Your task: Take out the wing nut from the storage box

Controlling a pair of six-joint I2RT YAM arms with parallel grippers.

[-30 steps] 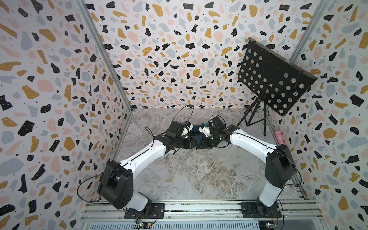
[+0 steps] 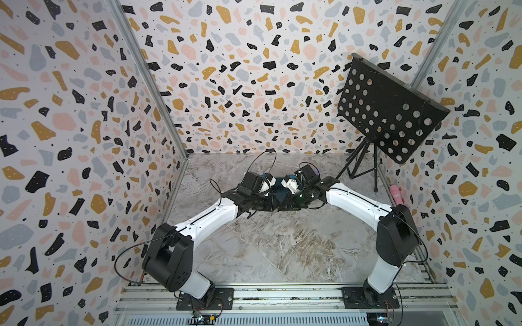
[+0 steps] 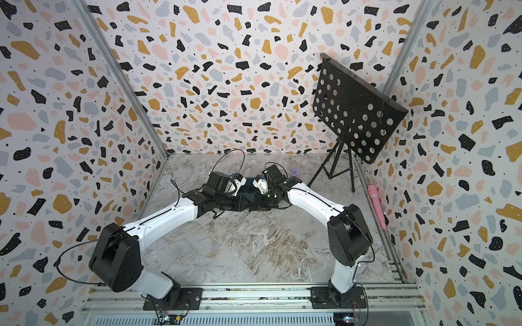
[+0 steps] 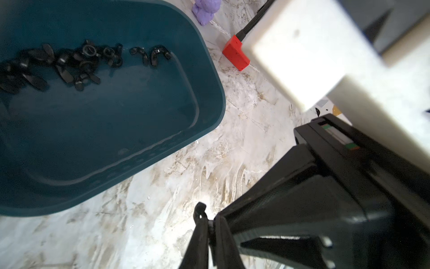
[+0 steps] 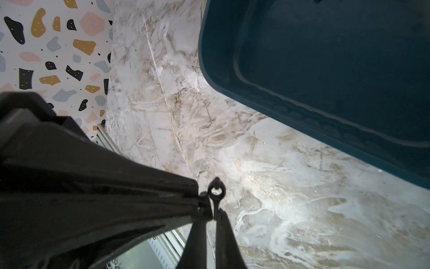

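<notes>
The dark teal storage box (image 4: 130,112) lies on the marble table, a row of black wing nuts (image 4: 88,67) along one side inside. In front of the box, my two grippers meet tip to tip. One black wing nut (image 5: 217,190) stands out, ring visible, from the tips of my right gripper, which is shut on it. My left gripper is shut, its tips right against the right one's; a dark nut end (image 4: 199,209) shows just beyond them. Whether the left fingers pinch part of the nut, I cannot tell.
Near the box lie a red block (image 4: 235,53) and a small purple figure (image 4: 207,8). A black perforated panel (image 2: 388,108) on a tripod stands at the back right, a pink bottle (image 3: 375,203) by the right wall. The front of the table is clear.
My left arm has shifted slightly to the right, bringing its gripper closer to the right one. The right arm looks still.
</notes>
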